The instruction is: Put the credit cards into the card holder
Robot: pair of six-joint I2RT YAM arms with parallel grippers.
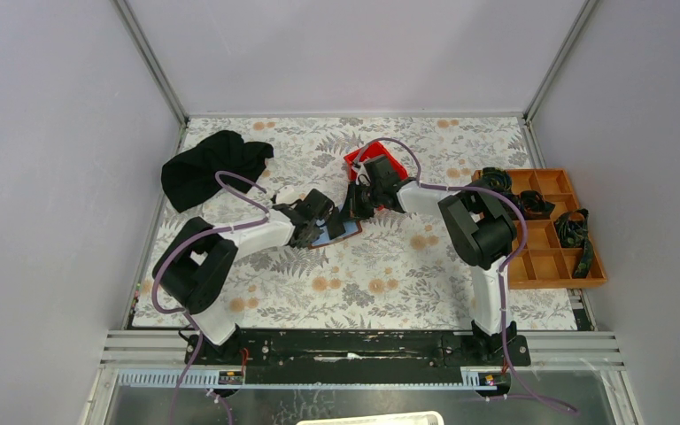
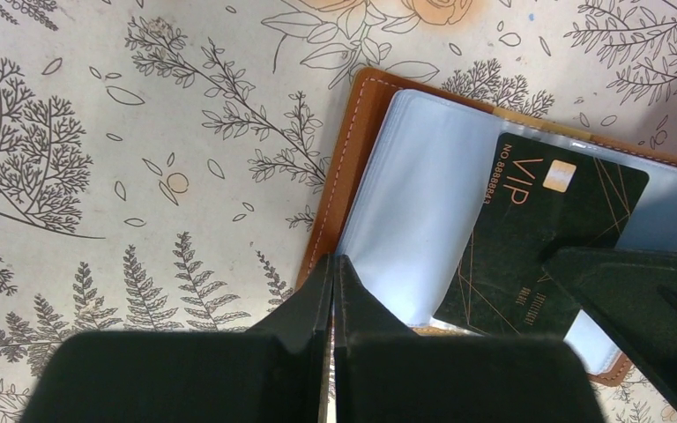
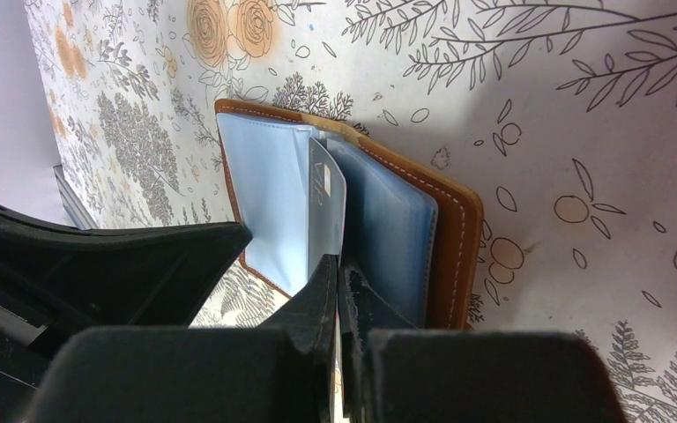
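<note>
The brown card holder (image 2: pixel 361 123) lies open on the table with pale blue sleeves (image 2: pixel 414 203). A black VIP card (image 2: pixel 538 220) lies on it, as the left wrist view shows. In the right wrist view a card (image 3: pixel 324 198) stands edge-up along the sleeve, with my right gripper shut at its near end; whether it is pinched between the fingertips is unclear. My left gripper is shut at the holder's left edge, nothing visible between its fingers. From above, both grippers meet over the holder (image 1: pixel 336 232).
A red tray (image 1: pixel 379 152) sits behind the right gripper, a black cloth (image 1: pixel 212 168) at back left, and a wooden compartment box (image 1: pixel 544 261) with dark coiled items at the right. The front of the table (image 1: pixel 363 297) is clear.
</note>
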